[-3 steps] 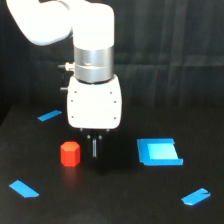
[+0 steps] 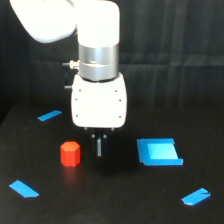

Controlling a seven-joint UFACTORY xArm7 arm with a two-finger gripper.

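A red block (image 2: 70, 154) with a faceted outline sits on the dark table in the left half of the view. Just to its right hangs my gripper (image 2: 98, 147), pointing down from the white hand. Its dark fingers blend into the black background, with only a thin pale strip standing out, so how the fingers stand is unclear. No object can be made out at the fingertips. A light-blue square (image 2: 161, 151), edged with blue tape along its top and left, lies to the right of the gripper.
Blue tape pieces lie at the back left (image 2: 49, 115), front left (image 2: 23, 188) and front right (image 2: 196, 197). Dark curtains (image 2: 165, 60) hang behind the table. The front middle of the table is clear.
The arm and gripper have shifted slightly to the right, a little farther from the red block. The block, the blue square and the tape pieces have stayed put.
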